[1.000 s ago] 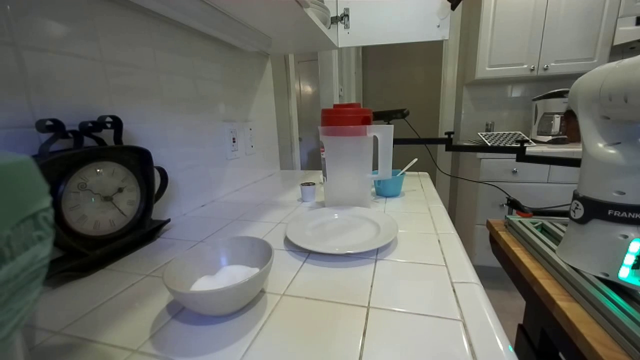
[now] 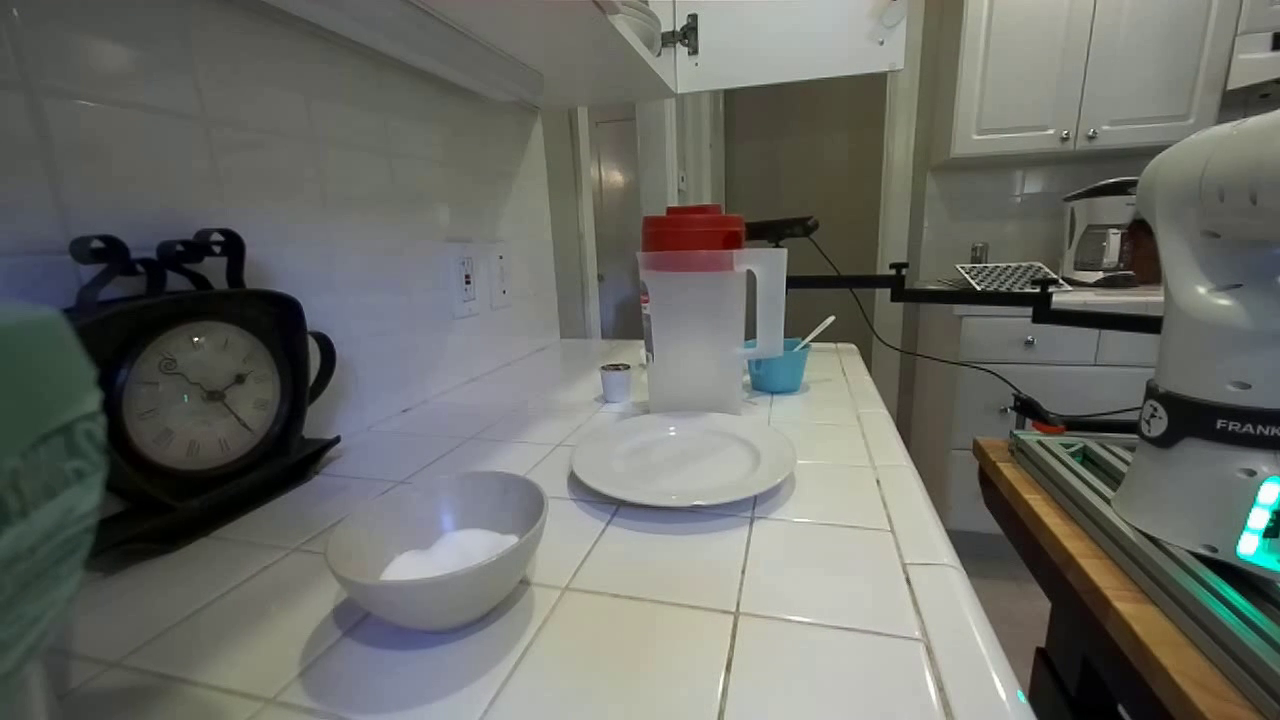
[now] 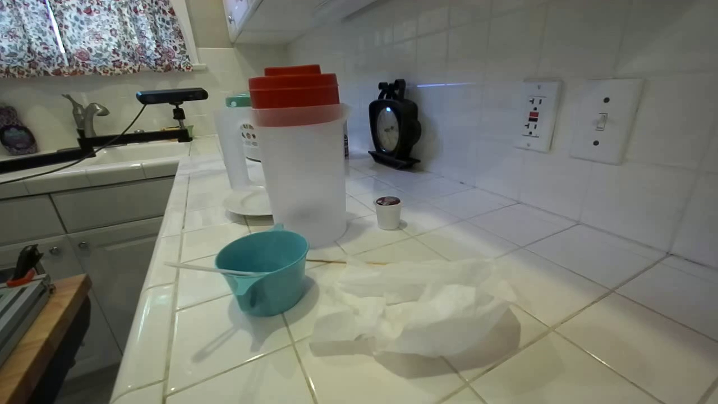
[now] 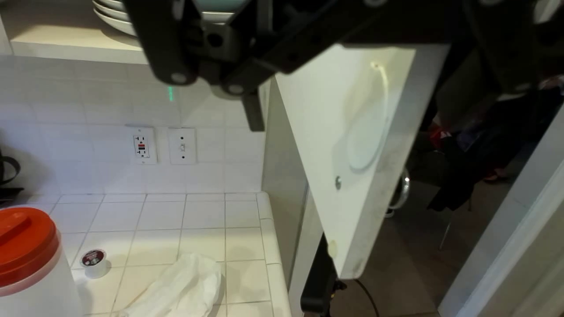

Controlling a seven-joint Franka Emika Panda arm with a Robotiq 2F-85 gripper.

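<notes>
My gripper shows dark at the top of the wrist view, its two fingers spread well apart. Beyond or between them stands the white cabinet door, swung open, its thick edge toward the right; whether a finger touches it, I cannot tell. In the first exterior view the same door hangs above the counter, and the gripper is out of frame. Stacked plates sit on the shelf inside the cabinet.
Below, on the tiled counter, stand a red-lidded pitcher, a white plate, a bowl with white contents, a blue cup, a small pod and crumpled paper. A black clock leans near the wall.
The cabinet door's free edge has shifted slightly right in the first exterior view. A dark piece by its upper right corner has gone out of frame. The counter items have not moved.
</notes>
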